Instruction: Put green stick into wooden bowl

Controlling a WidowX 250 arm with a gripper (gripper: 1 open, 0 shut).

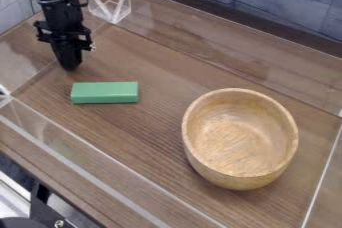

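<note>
A green stick (104, 92), a short rectangular block, lies flat on the wooden table at left of centre. To its right and nearer the camera rests a round wooden bowl (241, 139), whose visible inside is empty. My black gripper (66, 52) is at the upper left, pointing down over the table. It is apart from the stick, behind it and a little to the left in the picture. The dark fingers blend with their shadow, so their spacing is unclear.
Bare table (167, 62) separates the stick from the bowl, and the far right part is clear too. A pale wire-like frame (111, 7) stands just right of the arm. Dark metal parts (40, 212) lie beyond the table edge at lower left.
</note>
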